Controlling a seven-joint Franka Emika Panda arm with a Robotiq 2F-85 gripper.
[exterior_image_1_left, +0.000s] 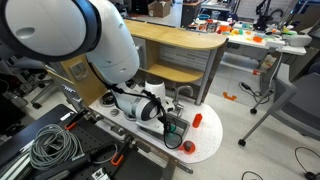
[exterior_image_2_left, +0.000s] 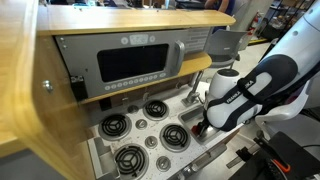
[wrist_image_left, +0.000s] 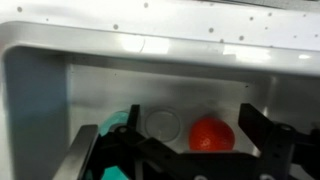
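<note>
Inside the metal sink (wrist_image_left: 40, 90), a red round object (wrist_image_left: 211, 134) rests on the bottom near the drain (wrist_image_left: 162, 125). To its left is a teal item (wrist_image_left: 112, 122), partly hidden by the gripper. My gripper stands open over the basin, its dark fingers spread above these things and nothing visibly held. From the side, in exterior view 1, the white arm end (exterior_image_1_left: 153, 98) leans down over the sink, and the fingertips are hard to make out. Something red (exterior_image_2_left: 197, 128) shows at the sink below the arm in exterior view 2.
Right of the sink, a red item (exterior_image_1_left: 197, 120) stands on the white counter, with another red item (exterior_image_1_left: 189, 147) nearer the front. A faucet (exterior_image_1_left: 181, 94) rises behind the basin. Stove burners (exterior_image_2_left: 117, 125) lie left of it, beneath a microwave (exterior_image_2_left: 130, 58).
</note>
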